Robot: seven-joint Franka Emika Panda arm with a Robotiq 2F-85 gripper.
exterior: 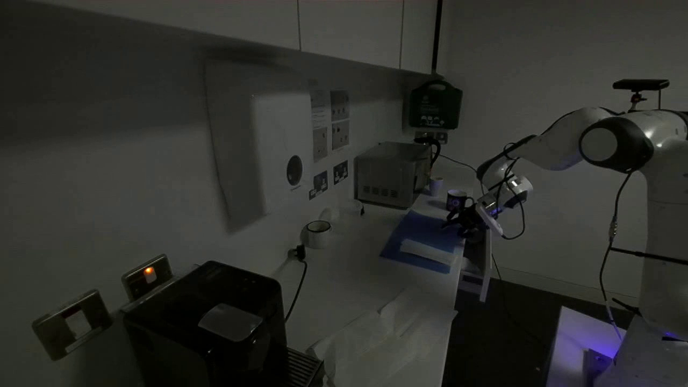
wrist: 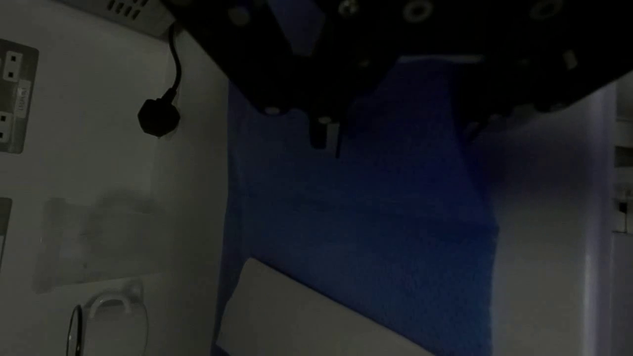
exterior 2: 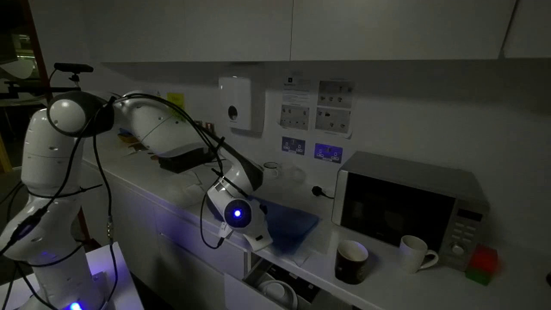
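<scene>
A blue cloth (wrist: 368,196) lies flat on the counter beneath my gripper. The wrist view shows the dark fingers apart, with the cloth visible between them. The left fingertip (wrist: 324,137) is low over the cloth; whether it touches is too dark to tell. In exterior view 1 the gripper (exterior: 458,222) is at the cloth's far right part, by the counter's front edge. A folded white towel (exterior: 427,251) rests on the cloth's near part. Exterior view 2 has the hand (exterior 2: 240,214) hiding the gripper and some of the cloth (exterior 2: 289,222).
An open drawer (exterior 2: 261,289) with white crockery juts out below the counter. Near the cloth stand a dark mug (exterior 2: 351,263), a white mug (exterior 2: 414,254) and the microwave (exterior 2: 403,206). A white enamel mug (exterior: 317,235) sits by the wall. The light is very dim.
</scene>
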